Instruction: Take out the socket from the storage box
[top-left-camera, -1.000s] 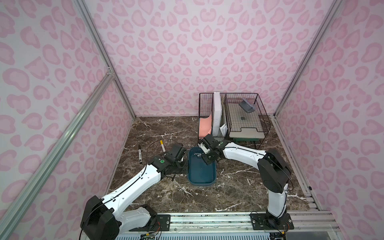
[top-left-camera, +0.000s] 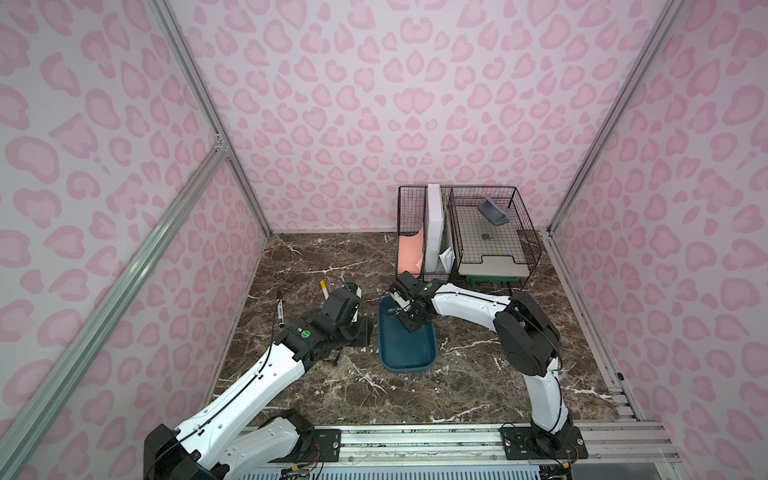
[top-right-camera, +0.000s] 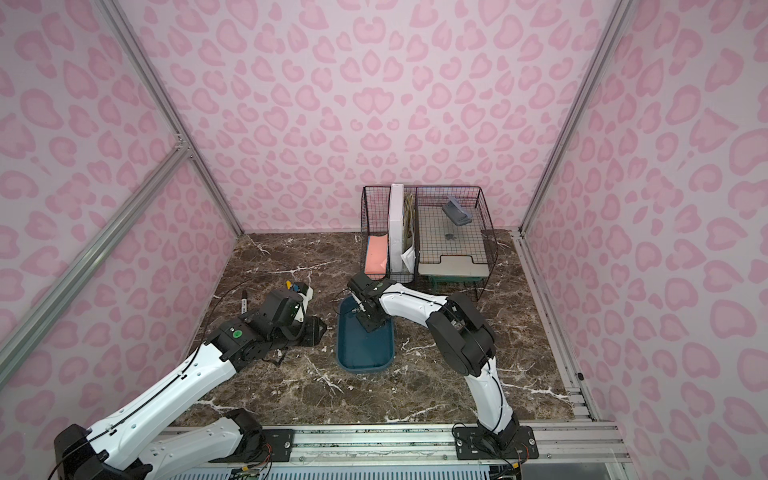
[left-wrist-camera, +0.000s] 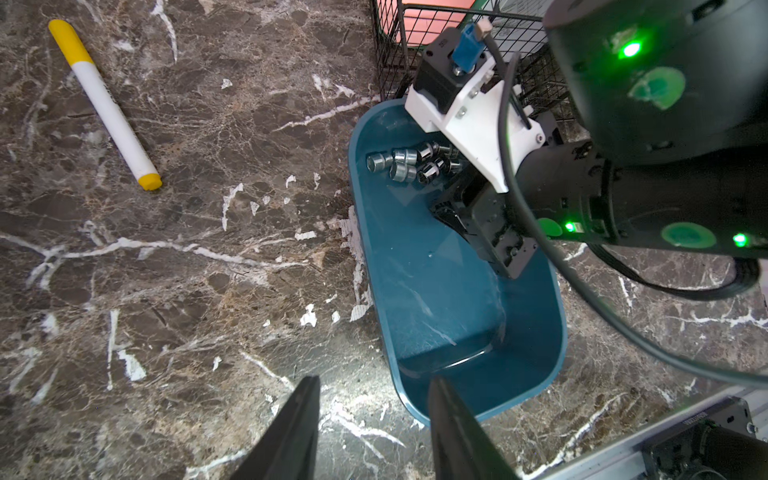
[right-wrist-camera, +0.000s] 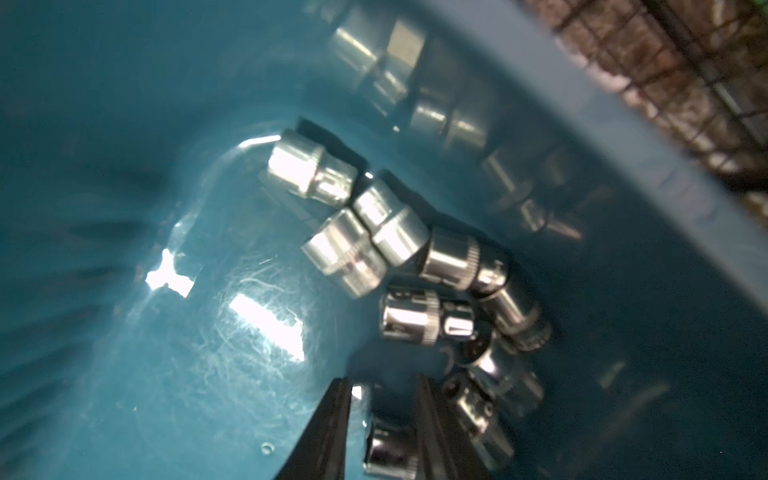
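The blue storage box (top-left-camera: 408, 352) rests on the table, with several shiny metal sockets (right-wrist-camera: 409, 316) clustered at its far end. My right gripper points down inside the box at that end, its dark fingers (right-wrist-camera: 326, 428) standing apart. One socket (right-wrist-camera: 390, 449) shows in the gap between those fingers, near the bottom of the right wrist view; whether they touch it I cannot tell. Over the table at the box's left edge, my left gripper is open with nothing between its fingers.
A black wire basket (top-left-camera: 480, 240) with folders stands close behind the box. A yellow-capped marker (left-wrist-camera: 108, 108) and a black-capped marker (top-left-camera: 280, 310) lie to the left. Free table lies in front of the box.
My left arm has drawn back to the left, away from the box. The right gripper has shifted left over the sockets. The box sits slightly further right than before.
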